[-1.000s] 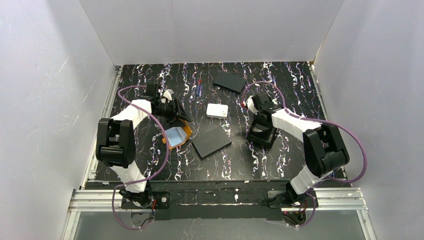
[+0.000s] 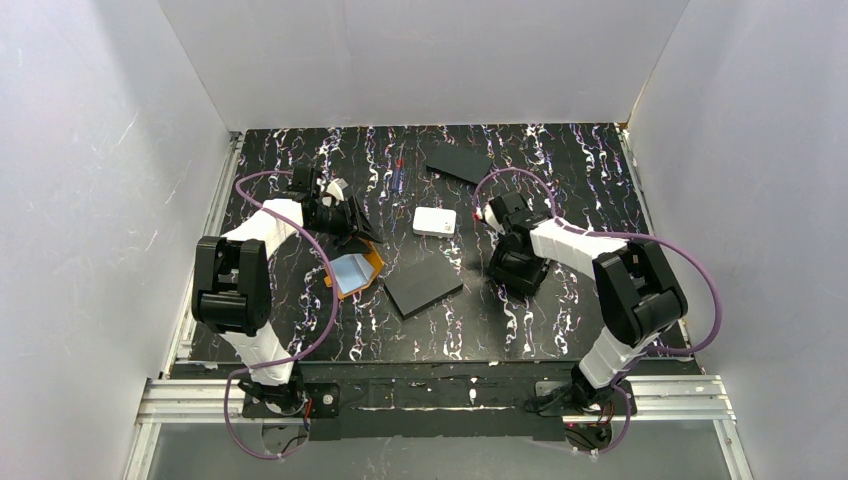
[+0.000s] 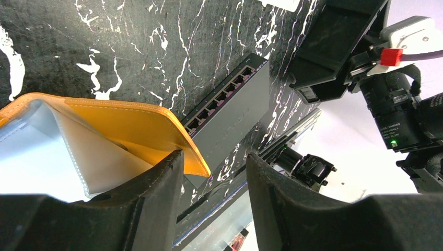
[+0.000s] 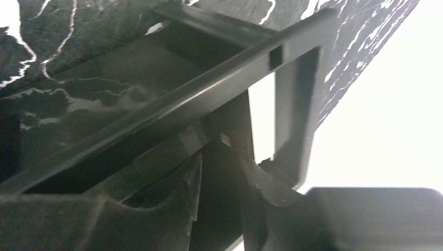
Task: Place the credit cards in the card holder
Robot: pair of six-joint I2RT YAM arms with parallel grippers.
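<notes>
An orange card holder (image 2: 371, 270) with pale blue inner flaps (image 3: 36, 157) lies open on the left of the table. My left gripper is over its right edge, fingers apart, one finger by the orange flap. My right gripper is low over a black frame-like object (image 2: 520, 275) at the right, its fingers apart and partly lost in dark shadow; whether anything is between them is unclear. I cannot make out separate credit cards.
A dark slotted box (image 2: 423, 285) lies in the middle front, a white case (image 2: 434, 222) behind it, a dark slab (image 2: 458, 162) and a blue screwdriver (image 2: 398, 175) at the back. Walls enclose the table.
My right arm and the black object under it have shifted slightly left in the top view. The left arm looks unmoved.
</notes>
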